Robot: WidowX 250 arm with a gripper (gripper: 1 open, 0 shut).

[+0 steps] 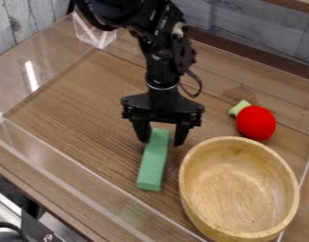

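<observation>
My black gripper points down over the upper end of a green bar lying lengthwise on the wooden table. Its two fingers are at either side of that end; whether they touch or grip it is unclear. A wooden bowl sits to the right of the bar. A red round object with a light green tip lies behind the bowl.
The left part of the table is bare. A transparent object stands at the back left edge. A wooden edge borders the table at the back right, and a clear plastic wall at the front left.
</observation>
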